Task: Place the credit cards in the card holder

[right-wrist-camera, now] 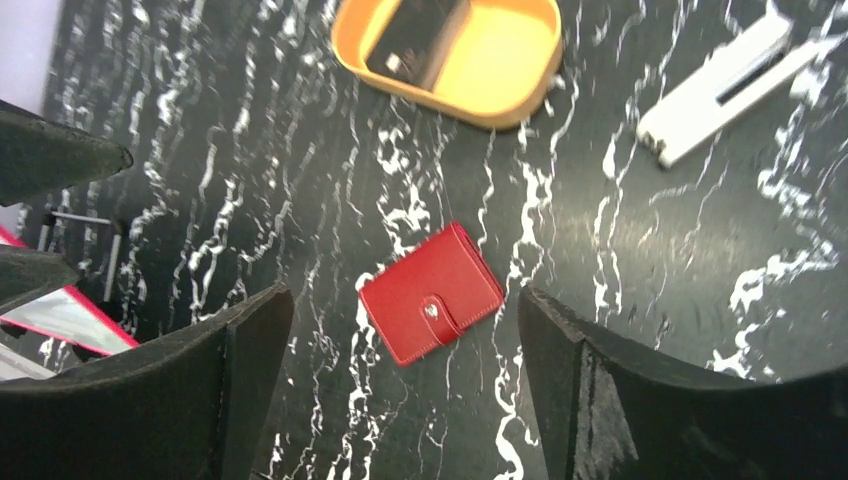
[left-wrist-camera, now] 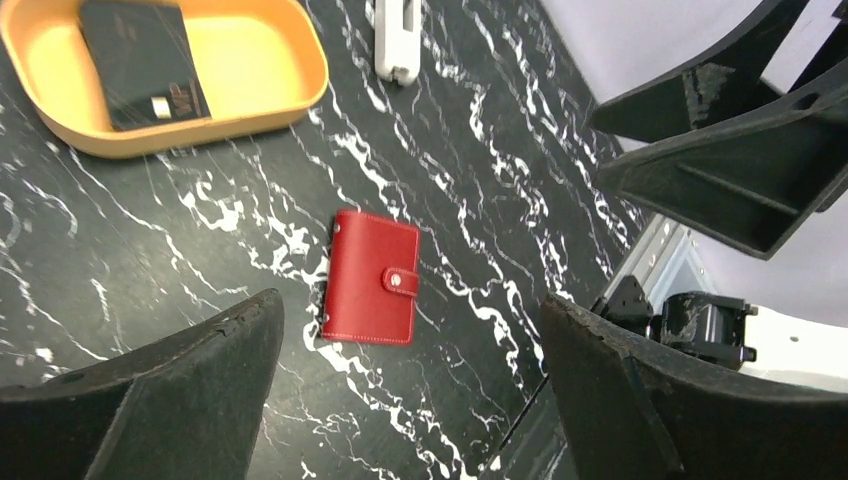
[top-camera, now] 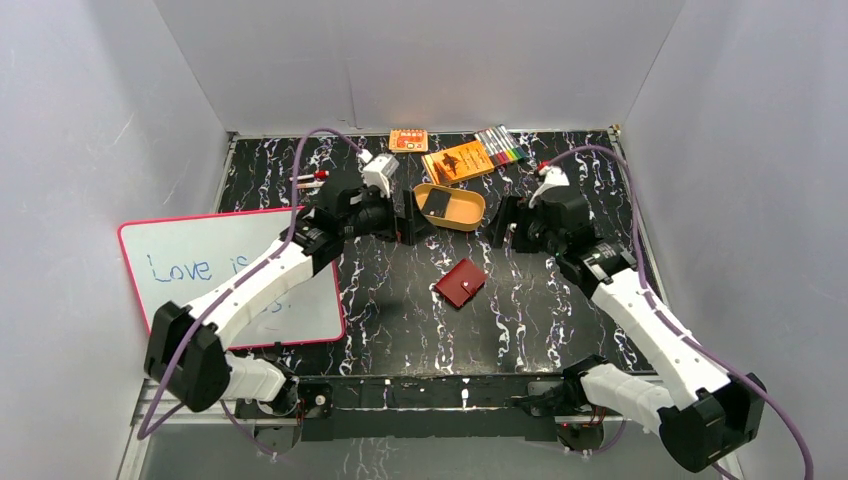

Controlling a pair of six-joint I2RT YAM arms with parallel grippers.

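Observation:
A red card holder (top-camera: 461, 283), its snap strap closed, lies flat on the dark marbled table in front of the tray. Inside the yellow tray (top-camera: 467, 210) rests a dark card (top-camera: 436, 203); in the left wrist view it could be a stack of cards (left-wrist-camera: 150, 65). My left gripper (top-camera: 416, 222) hovers by the tray's left front side, open and empty. On the tray's right, my right gripper (top-camera: 503, 226) is partly open, with nothing between its fingers. Both grippers are above the table, touching neither the holder nor the card.
A white stapler-like object (right-wrist-camera: 715, 90) lies right of the tray. Behind it are an orange book (top-camera: 458, 161), a row of markers (top-camera: 500, 145) and a small notepad (top-camera: 408, 140). A whiteboard (top-camera: 190, 245) covers the left side. The table's front is clear.

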